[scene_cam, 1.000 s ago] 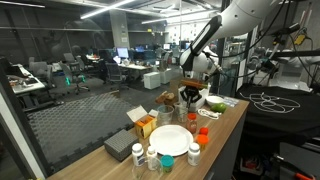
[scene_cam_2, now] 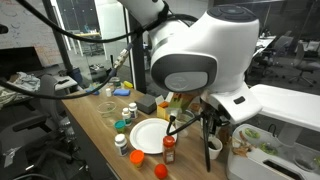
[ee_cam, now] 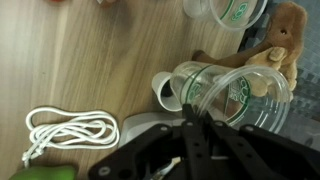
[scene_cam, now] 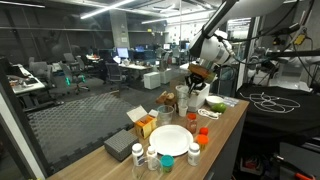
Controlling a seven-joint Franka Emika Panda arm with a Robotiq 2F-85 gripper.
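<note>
In the wrist view a clear cup (ee_cam: pixel 240 94) with green print fills the space ahead of my gripper. The fingers are shut on the near side of its rim. Its open mouth faces the camera, and the cup looks empty. Beside its base stands a small white cup (ee_cam: pixel 164 86) with a dark inside. In exterior view 1 the gripper (scene_cam: pixel 187 82) is over the far end of the wooden table, small and hard to make out. The arm (scene_cam_2: pixel 200 60) hides much of the grasp in exterior view 2.
Another clear cup (ee_cam: pixel 238 10) stands nearby, with a brown plush toy (ee_cam: pixel 284 38) beyond. A bundled white cord (ee_cam: pixel 72 130) lies on the table. Closer to the front are a white plate (scene_cam: pixel 172 139), bottles (scene_cam: pixel 152 157) and a dark box (scene_cam: pixel 122 146).
Over the last second the arm has risen at the far end of the table. The plate, bottles and boxes in front have kept their places.
</note>
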